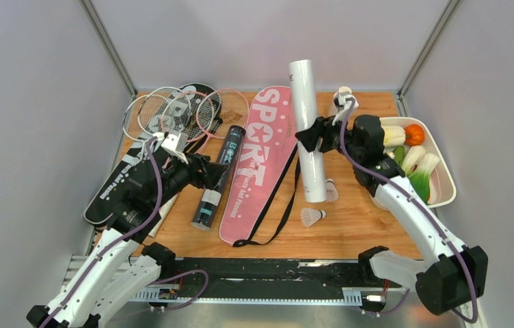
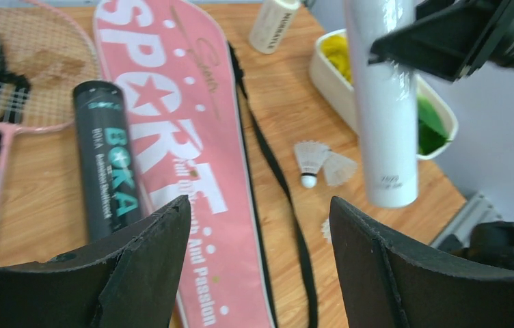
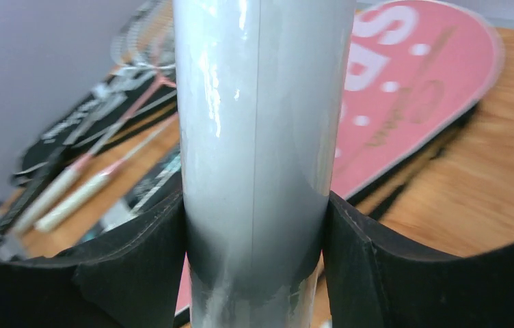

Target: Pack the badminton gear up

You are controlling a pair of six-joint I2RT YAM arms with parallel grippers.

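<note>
My right gripper (image 1: 307, 137) is shut on a white shuttlecock tube (image 1: 309, 174), lifted upright-leaning and filling much of the right wrist view. My left gripper hangs open and empty over the pink racket bag (image 1: 258, 160), beside the black BOKA tube (image 1: 212, 195). White and pink rackets (image 1: 221, 134) lie over a black bag (image 1: 100, 205) at the left. Shuttlecocks (image 1: 312, 216) lie on the wood between the pink bag and the right arm.
A white bin of vegetables (image 1: 443, 171) stands at the right. A white bottle (image 2: 275, 26) stands at the back. Bare table (image 1: 193, 242) shows near the front.
</note>
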